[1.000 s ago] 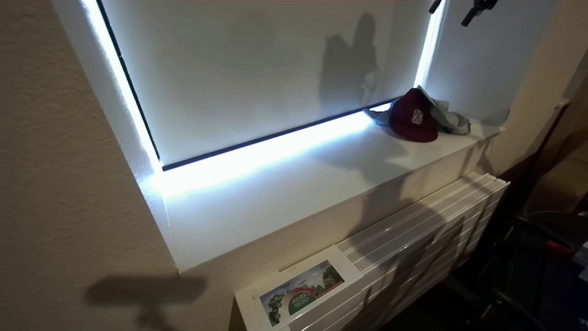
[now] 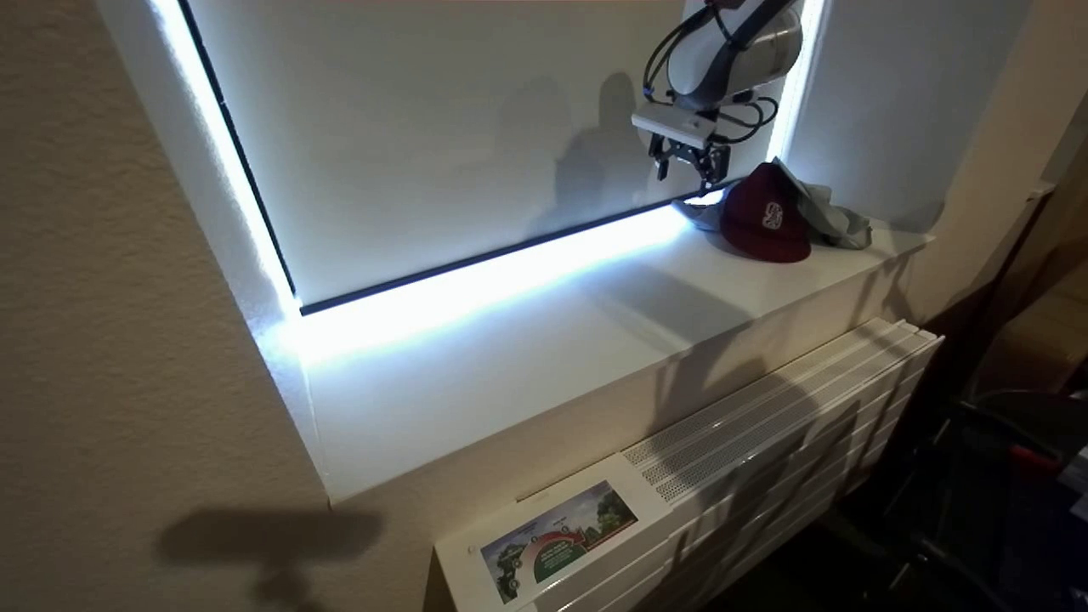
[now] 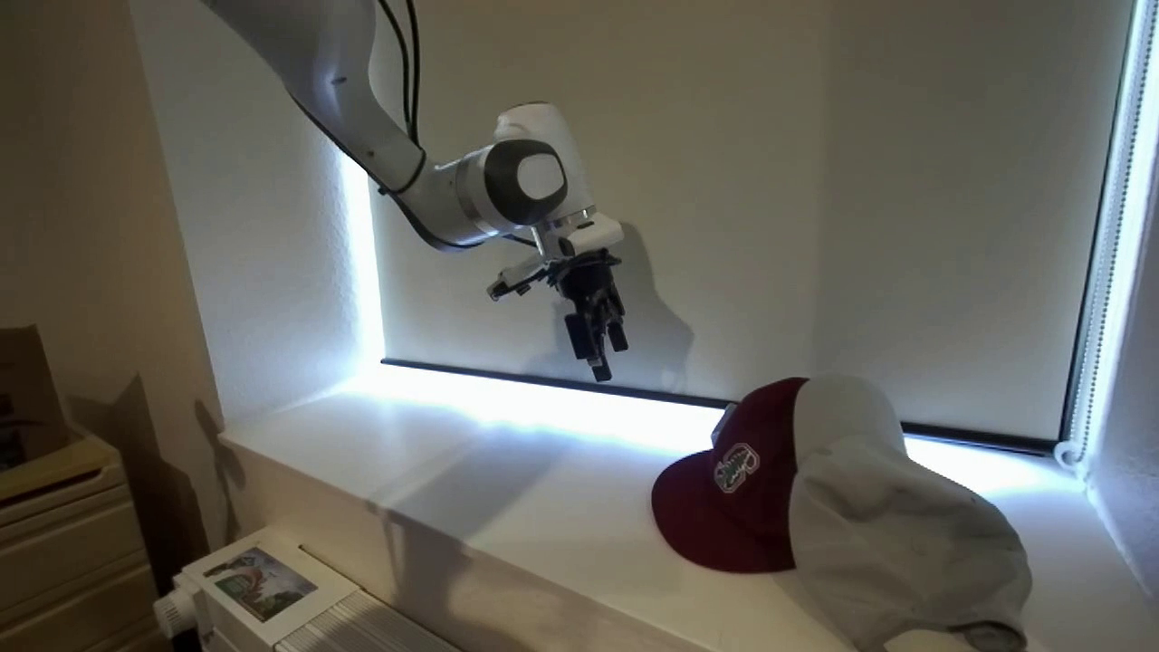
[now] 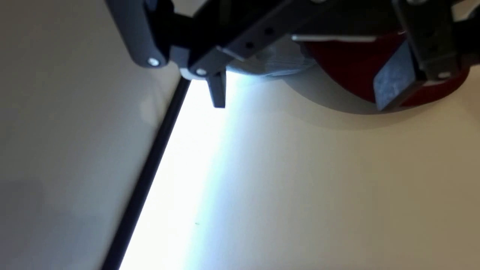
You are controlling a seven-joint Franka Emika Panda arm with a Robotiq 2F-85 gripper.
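A maroon cap (image 3: 750, 478) with a white logo rests on the windowsill, against a pale grey cloth-like cap (image 3: 902, 522). In exterior view 1 my gripper (image 2: 685, 175) hangs above the sill, just left of the maroon cap and close to the blind. Exterior view 2 has the gripper (image 3: 608, 353) well to the left of the caps and higher. Its fingers (image 4: 218, 92) stand wide apart in the wrist view, with no object held between them. Behind them, part of the maroon cap (image 4: 351, 67) shows; gripper parts hide the rest.
A lowered roller blind (image 2: 439, 133) covers the window behind the gripper, with bright light under its dark bottom bar. Much of the windowsill (image 2: 530, 357) is bare. Below it runs a white radiator (image 2: 734, 439) with a picture card (image 2: 561, 541) on top.
In exterior view 1 my gripper has come down and to the left, from the top edge of the view to beside the caps. The caps have not moved.
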